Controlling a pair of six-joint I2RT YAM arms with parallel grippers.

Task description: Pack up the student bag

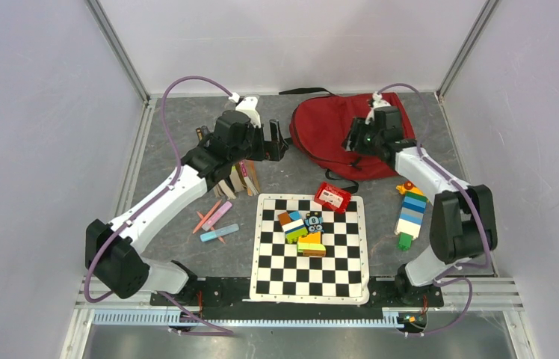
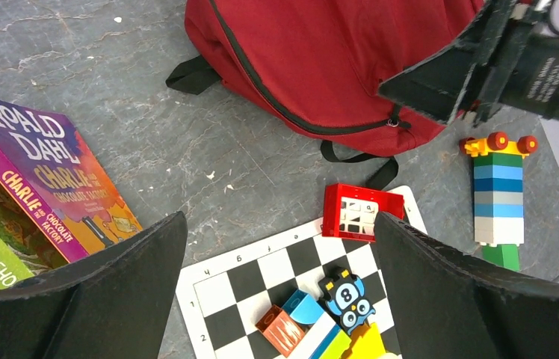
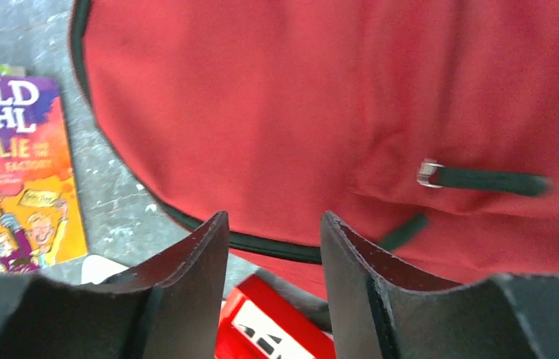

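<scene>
The red backpack lies flat at the back right, its zipper and pulls showing in both wrist views. My right gripper is open above it, fingers empty. My left gripper hangs open over the left side, near the books, which lie left of the bag. A chessboard at the front carries colourful bricks and a red case at its back edge. Pens and pencil-like sticks lie left of the board.
A column of bricks with a yellow wheeled piece stands on the right. Walls bound the back and sides. Bare grey floor lies between books, bag and board.
</scene>
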